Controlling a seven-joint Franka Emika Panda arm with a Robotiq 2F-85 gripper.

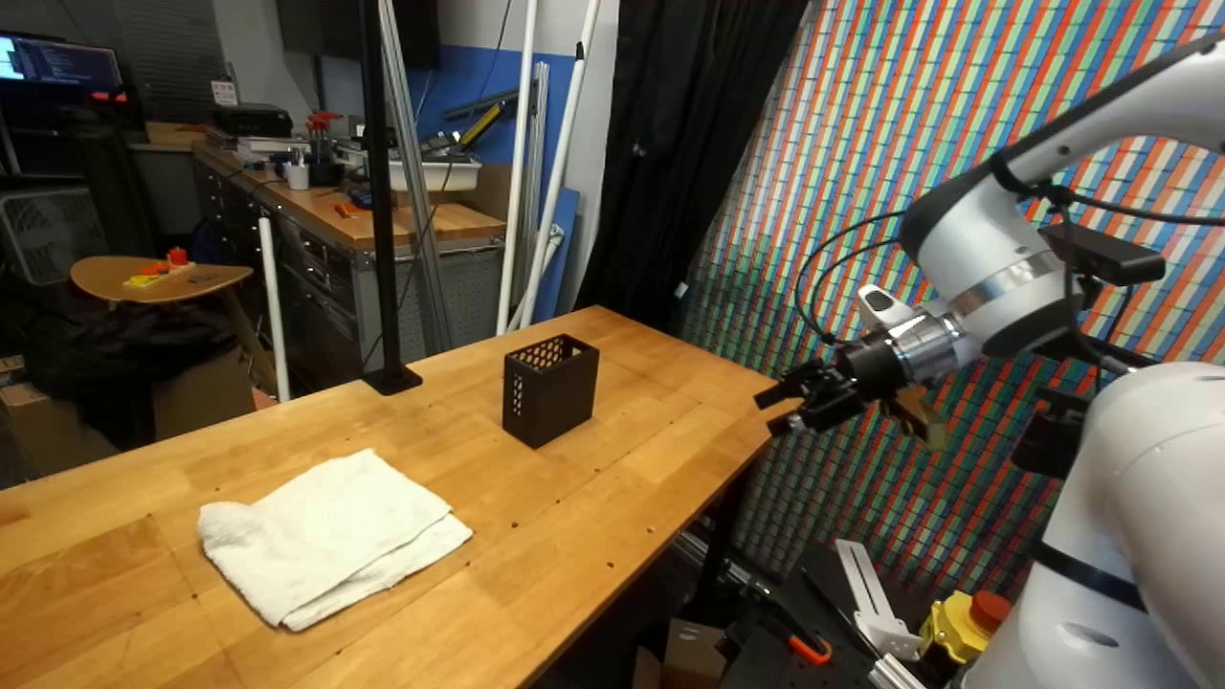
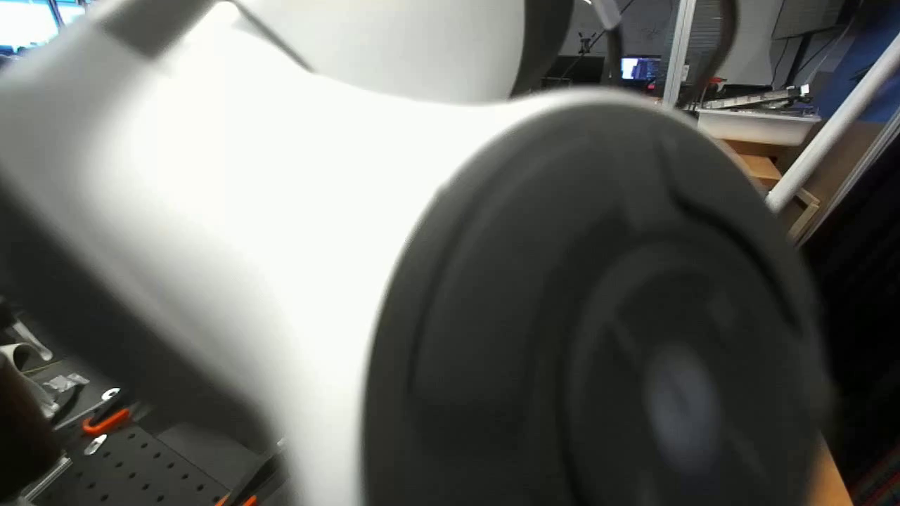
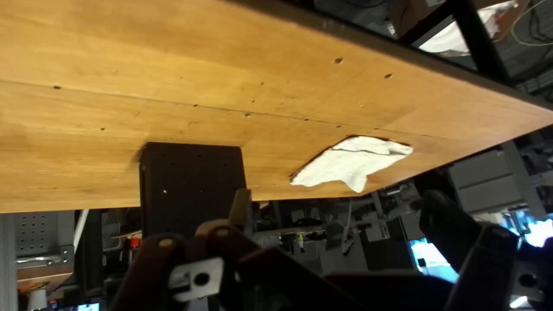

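Observation:
A folded white cloth [image 1: 333, 538] lies flat on the left part of the wooden table. Farther back stands a black box [image 1: 548, 390] with a perforated side and an open top, upright and apart from the cloth. My gripper [image 1: 775, 411] hangs in the air by the table's right end, clear of both. Its fingers are spread wide in the wrist view, open with nothing between them. That view shows the black box [image 3: 192, 181] near the left finger [image 3: 239, 206], and the cloth [image 3: 352, 158] farther off.
A black post [image 1: 391, 377] rises from the table's back edge. Bare tabletop [image 1: 551, 540] lies between cloth and right edge. A yellow and red emergency stop [image 1: 976, 626] sits beside my base. The arm [image 2: 295, 253] blocks most of exterior view 2.

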